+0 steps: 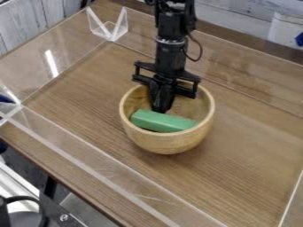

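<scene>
A black robot arm reaches down from the top centre, its gripper [162, 98] low inside the back of a round wooden bowl [168, 142] in the middle of the table. A green rectangular block [162, 121] lies tilted in the bowl, just in front of the gripper. The fingertips are dark and partly hidden among the bowl's contents and rim, so whether they are open or shut is hard to make out.
A clear, V-shaped plastic piece [108, 27] sits at the back left of the wooden table [77, 106]. The table is clear to the left and right of the bowl. A black cable shows at the lower left edge.
</scene>
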